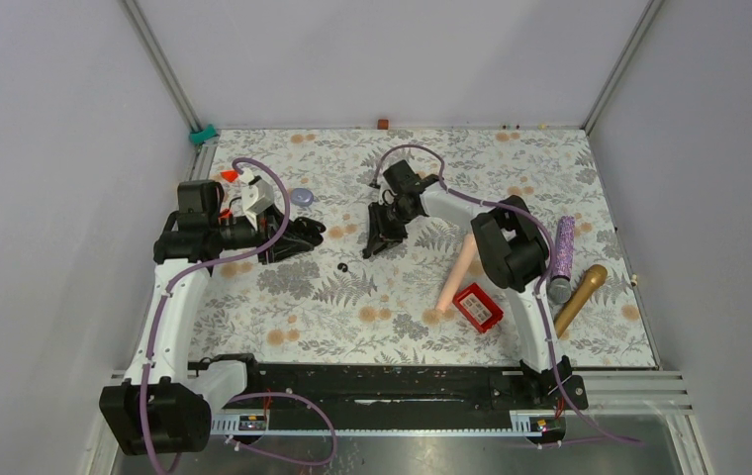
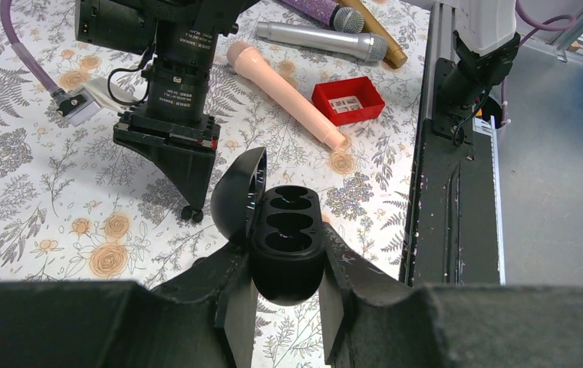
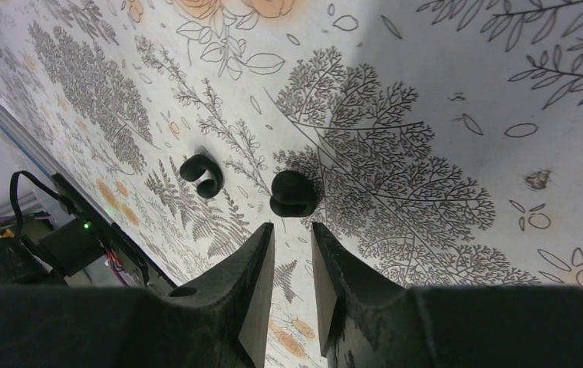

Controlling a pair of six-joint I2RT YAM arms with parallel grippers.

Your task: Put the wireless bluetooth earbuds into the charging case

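Note:
The black charging case (image 2: 287, 253) is held upright, lid open, in my left gripper, shut on it; its earbud wells look empty. One black earbud (image 3: 292, 192) lies on the floral mat just beyond the fingertips of my right gripper, which is part open with nothing visible between its fingers. A second earbud (image 3: 202, 175) lies left of the first in the right wrist view; from above, it is the small dark piece (image 1: 342, 267) between the grippers.
A peach cylinder (image 1: 456, 272), a red box (image 1: 477, 308) and microphones (image 1: 561, 257) lie to the right. A blue disc (image 1: 302, 197) sits behind the case. The front middle of the mat (image 1: 352, 336) is clear.

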